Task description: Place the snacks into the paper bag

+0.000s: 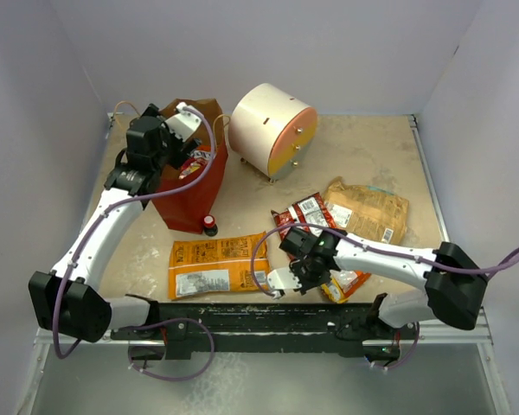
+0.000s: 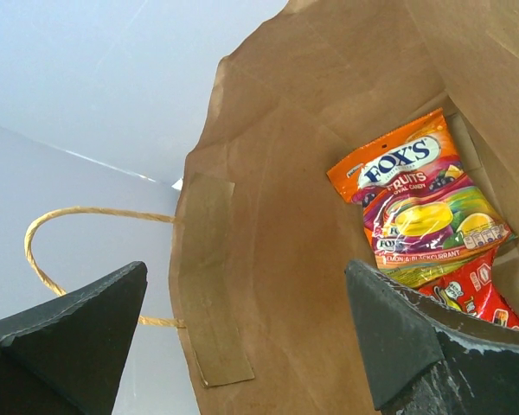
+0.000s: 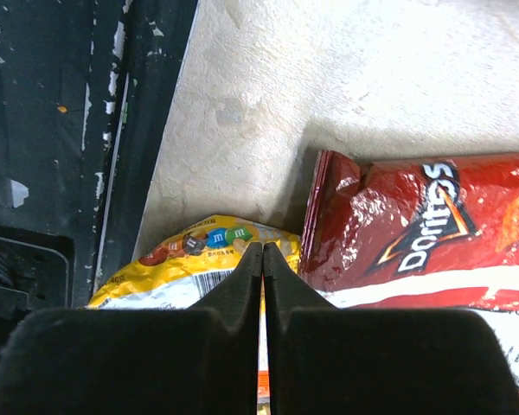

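Note:
My left gripper stands open over the red paper bag (image 1: pixel 190 199), which holds a Fox's candy bag (image 2: pixel 424 199) and a red packet (image 2: pixel 467 290). My right gripper is shut, nothing seen held, low at the front right over a yellow snack pack (image 3: pixel 186 251), beside a Doritos bag (image 3: pixel 424 225). In the top view an orange pack (image 1: pixel 216 264) lies front centre-left, and a brown pack (image 1: pixel 381 212) lies on the right under part of the Doritos bag.
A white cylindrical box (image 1: pixel 264 130) stands at the back centre. A small dark bottle (image 1: pixel 210 226) is beside the bag. The table is clear at the back right and in the centre.

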